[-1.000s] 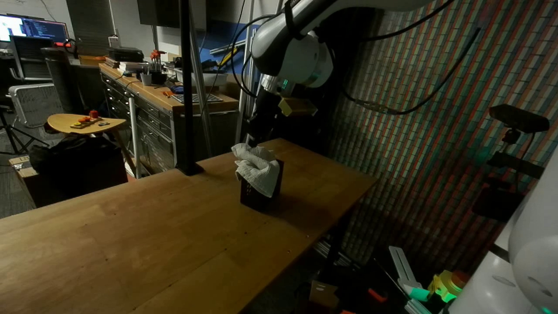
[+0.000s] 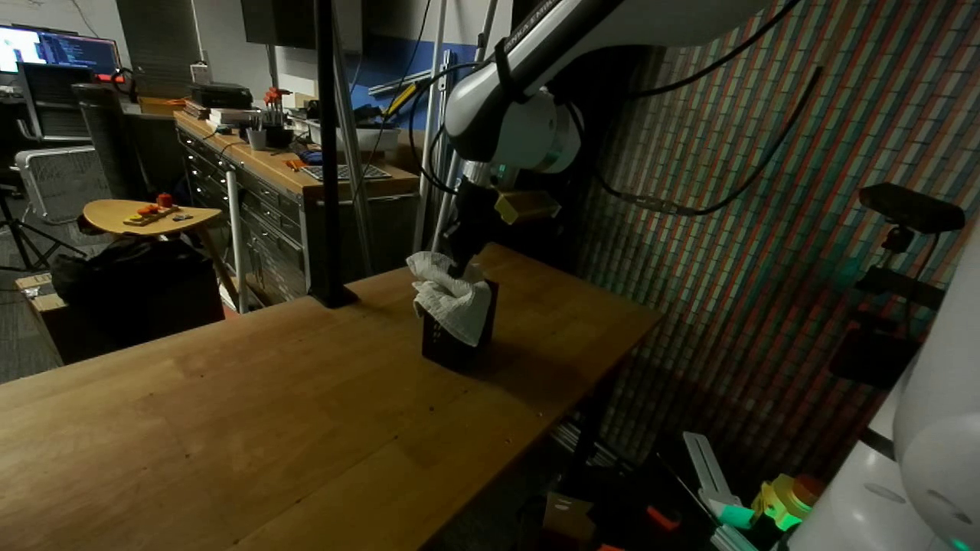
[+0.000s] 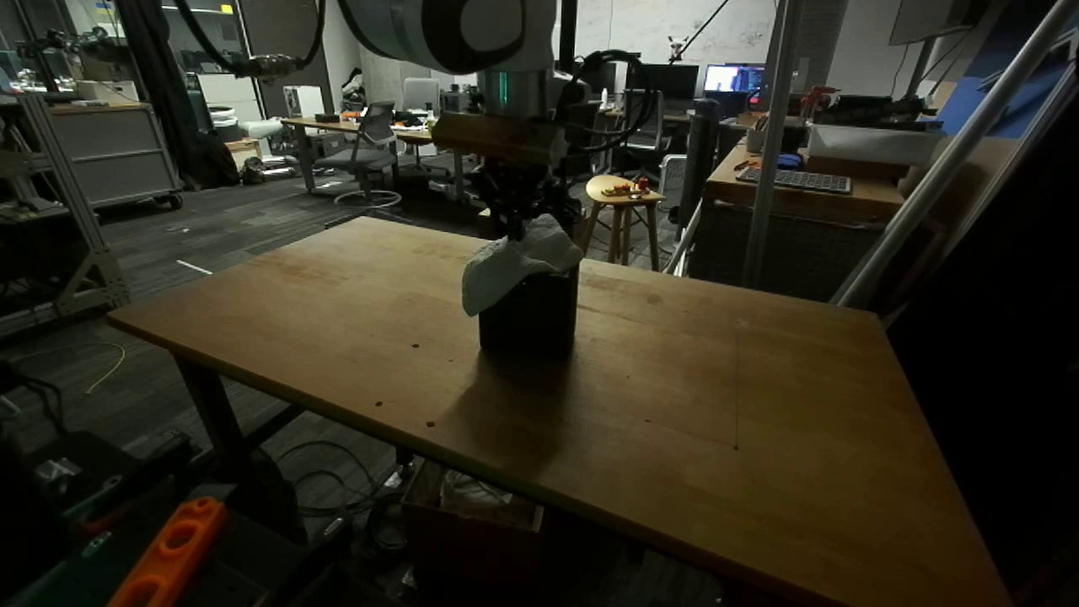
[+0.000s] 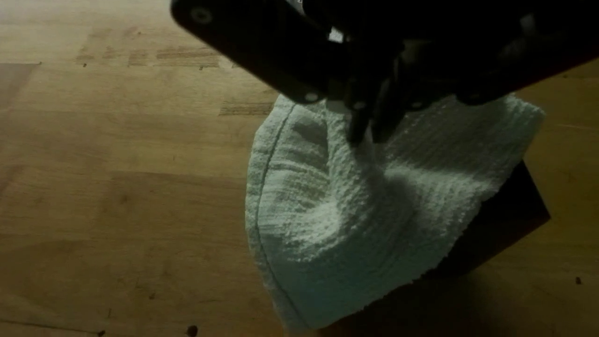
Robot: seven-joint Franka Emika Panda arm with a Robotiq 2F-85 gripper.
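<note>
A pale, textured cloth (image 2: 456, 308) is draped over the top of a dark box (image 2: 442, 349) standing on the wooden table. In the wrist view the cloth (image 4: 314, 236) spreads across most of the box, whose dark corner (image 4: 525, 202) shows at the right. My gripper points down at the cloth's folds, its dark fingertips close together and shut. No cloth is clearly visible between them. From the second exterior view, the gripper (image 3: 516, 234) is right at the top of the cloth (image 3: 521, 261). What lies inside the box is hidden.
The wooden table (image 3: 728, 405) is otherwise bare, with wide free room around the box. A black post (image 2: 326, 184) stands at the table's far edge. Behind it is a workbench (image 2: 276, 170) with tools.
My gripper has come down and slightly to the right in the first exterior view, its tips now at the cloth's top folds. Cloth and box look the same.
</note>
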